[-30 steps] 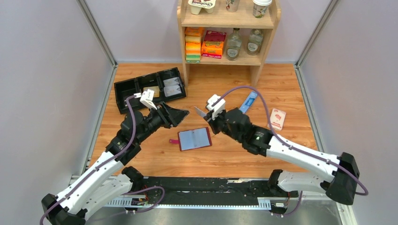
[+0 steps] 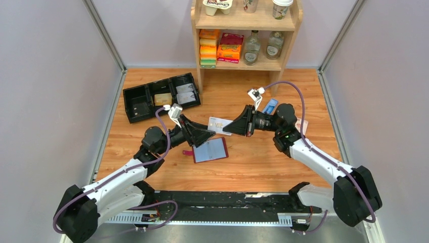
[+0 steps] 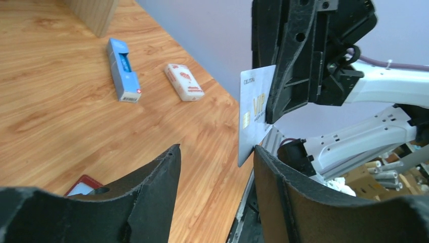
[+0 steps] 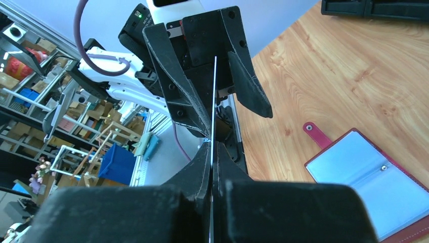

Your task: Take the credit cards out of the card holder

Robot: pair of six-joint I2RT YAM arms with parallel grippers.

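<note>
My right gripper (image 2: 227,127) is shut on a white VIP card (image 2: 218,123), held upright edge-on in the right wrist view (image 4: 213,91). My left gripper (image 2: 210,132) is part open, its fingertips at the card's left end; in the left wrist view the card (image 3: 253,106) stands by the right-hand finger, and whether it touches is unclear. The card holder (image 2: 209,150) lies open on the table below the grippers, with blue sleeves and a red strap.
A black compartment tray (image 2: 136,104) sits back left. A blue box (image 3: 123,76) and a white-red box (image 3: 183,81) lie on the right. A wooden shelf (image 2: 245,20) stands at the back. The front table is clear.
My left gripper has moved right and forward to the card. The right arm has swung round, turning the card to face up in the top view and bringing it beside the left gripper.
</note>
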